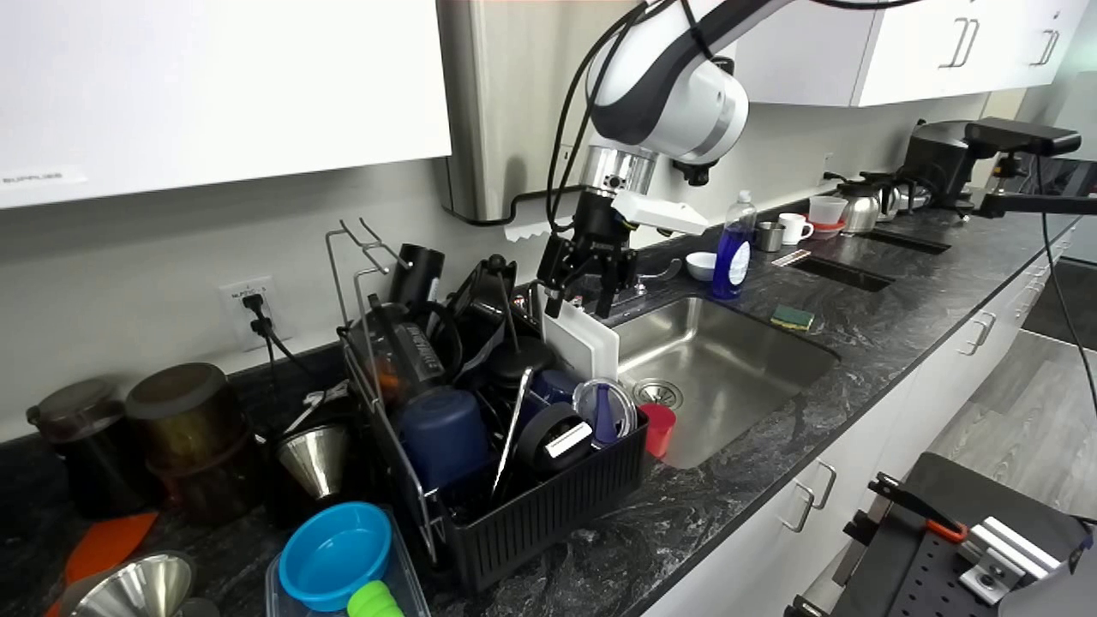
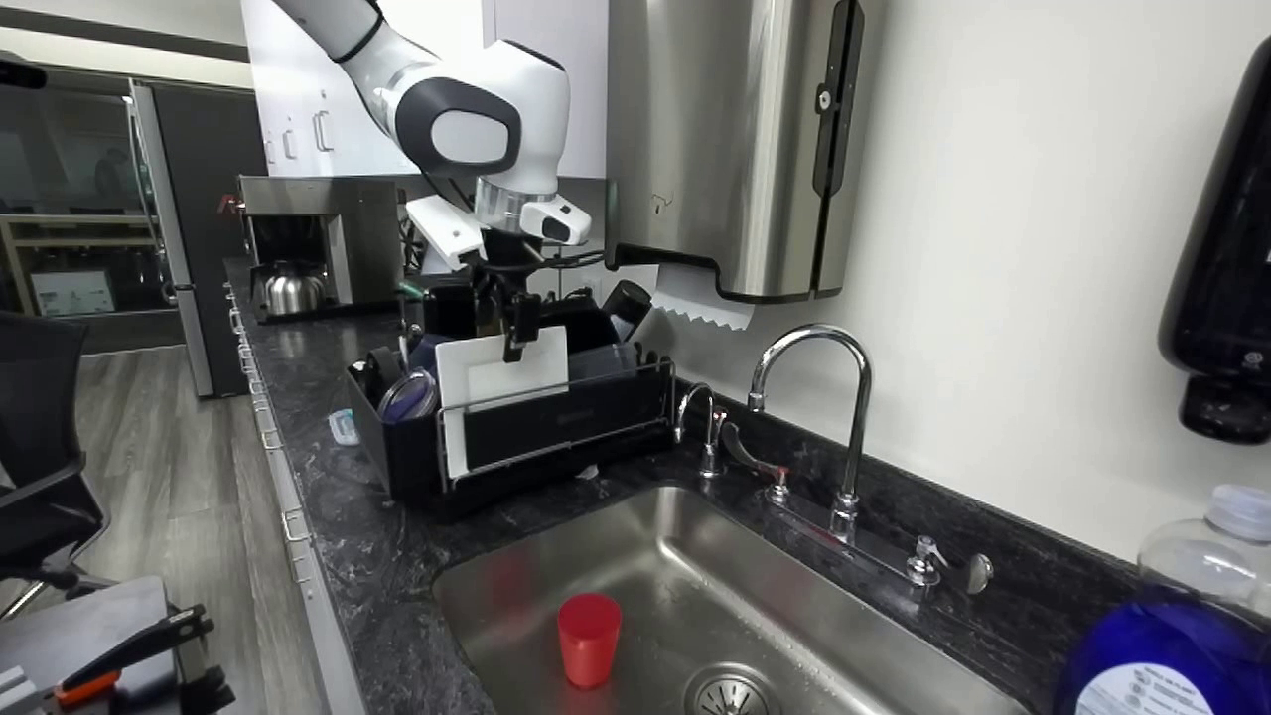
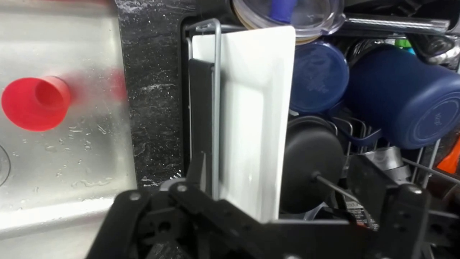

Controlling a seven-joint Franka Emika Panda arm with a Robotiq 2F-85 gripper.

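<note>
A white rectangular plate stands on edge in the black dish rack, at the side facing the sink. Above it hangs my gripper, pointing down and open. In the wrist view, one of my fingers appears on the sink side of the plate and the other over the rack's contents, with the plate's lower part in view between them. Whether either finger touches the plate cannot be told. A red cup rests in the metal sink.
Blue mugs, a black round lid and a clear lid crowd the rack beside the plate. The faucet rises behind the sink. A paper towel dispenser hangs on the wall near the arm.
</note>
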